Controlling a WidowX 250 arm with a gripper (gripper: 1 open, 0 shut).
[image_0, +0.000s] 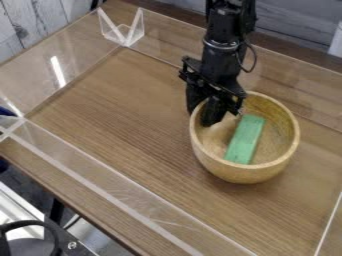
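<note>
A tan bowl (247, 165) sits tilted on the wooden table at centre right, with a green rectangular object (243, 140) lying inside it. The dark gripper (207, 112) is shut on the bowl's left rim, its fingertips partly hidden by the rim and by the arm above.
The wooden table (114, 130) is largely clear to the left. A clear plastic piece (123, 28) stands at the upper left. Black cables lie at the lower left corner.
</note>
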